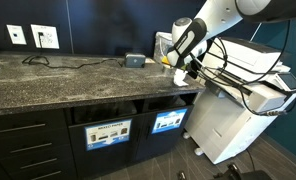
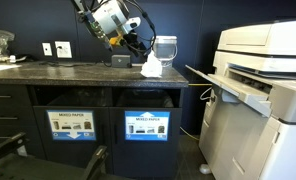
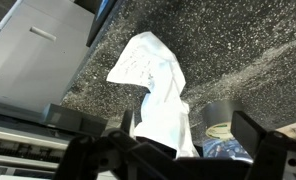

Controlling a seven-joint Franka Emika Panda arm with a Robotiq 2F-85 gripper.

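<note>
A crumpled white sheet, paper or cloth (image 3: 160, 78), lies on the dark speckled counter in the wrist view, reaching down between my fingers. From the second exterior view the same white piece (image 2: 151, 66) shows at the counter's front edge. My gripper stands open above it, its two dark fingers wide apart at the bottom of the wrist view. Nothing is clasped between them. Beside the sheet, close to the right finger, is a small dark cylindrical object (image 3: 222, 112) with a pale rim; what it is I cannot tell.
A large white printer (image 2: 253, 105) stands right of the counter. A grey box (image 1: 135, 60) sits at the back near a black cable (image 1: 63, 65). Much of the counter's left is clear. Below are cabinets with blue-and-white mixed-paper signs (image 2: 146, 124).
</note>
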